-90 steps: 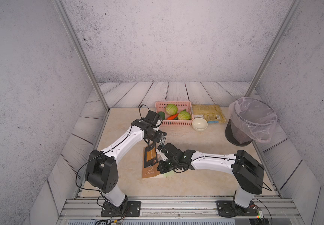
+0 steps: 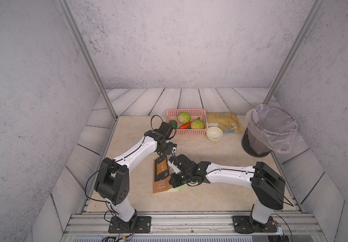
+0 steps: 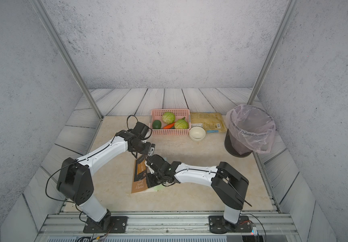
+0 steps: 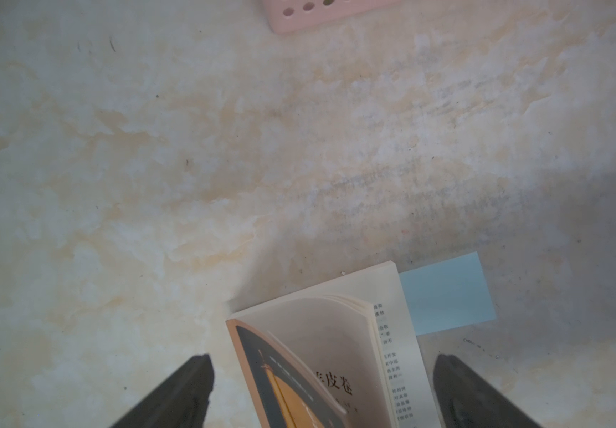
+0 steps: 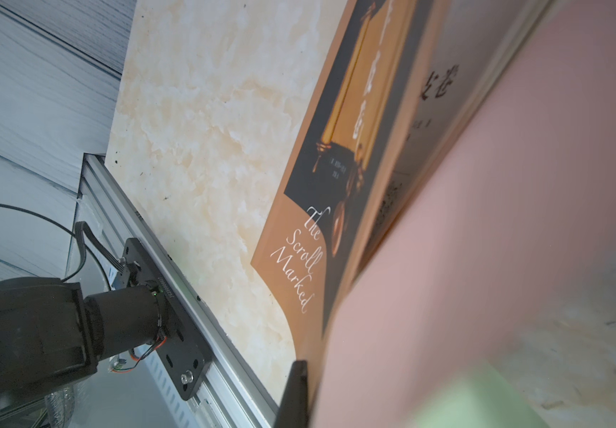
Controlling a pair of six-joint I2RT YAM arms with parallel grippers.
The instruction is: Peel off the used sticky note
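Note:
The book lies near the front middle, its orange and dark cover lifted and curled off the pages in the left wrist view. A blue sticky note juts from its right edge; a green note shows lower down. A pink sheet, blurred and close to the camera, fills much of the right wrist view beside the cover. My left gripper stands open above the book's top end, nothing between its fingers. My right gripper is shut at the book's right side; its fingertips are mostly hidden, and what they pinch cannot be told.
Behind stand a pink basket of vegetables, a pale bowl and a gold packet. A lined bin is at the right. Both arms are very near each other over the book. Table left of the book is clear.
My left gripper has shifted slightly toward the front and down at the book's top end. The right arm has hardly moved, and the book sits nearly the same.

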